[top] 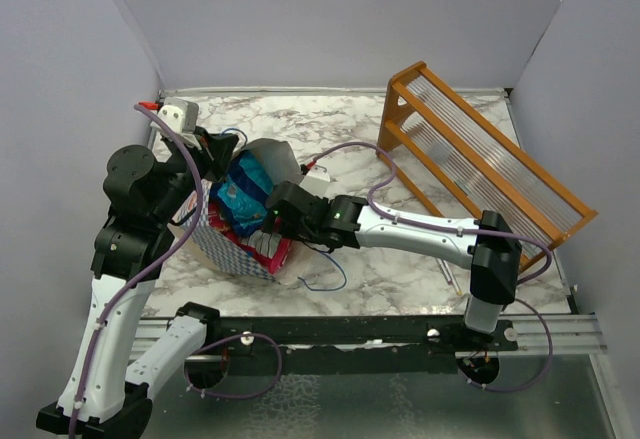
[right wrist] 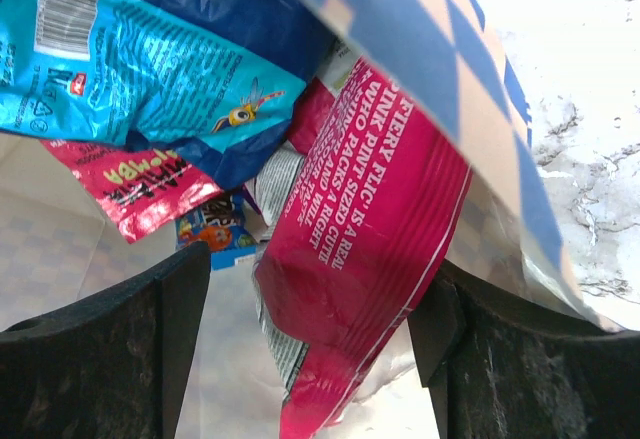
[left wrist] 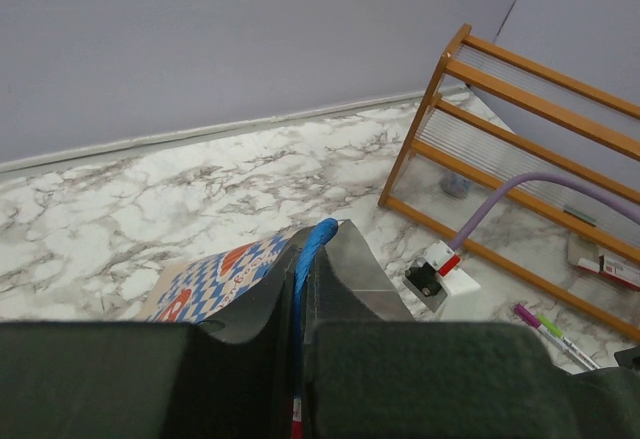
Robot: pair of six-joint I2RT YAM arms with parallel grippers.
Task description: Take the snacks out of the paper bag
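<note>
The paper bag [top: 215, 241], blue-and-white checked, lies open toward the right side on the left of the table. Inside it are a large blue snack pack [top: 243, 194], a red one [right wrist: 150, 179] and a small blue packet [right wrist: 215, 229]. My left gripper is shut, with the bag's blue cord handle [left wrist: 318, 231] running between its fingers. My right gripper is at the bag's mouth, partly open. A crimson snack packet [right wrist: 350, 209] lies between its fingers, with a gap visible on the left side.
A wooden rack [top: 480, 159] with clear ribbed panels stands at the right. Two pens [left wrist: 555, 337] lie near it. Another blue cord handle [top: 325, 287] lies loose in front of the bag. Bare marble tabletop [top: 385, 284] shows between bag and rack.
</note>
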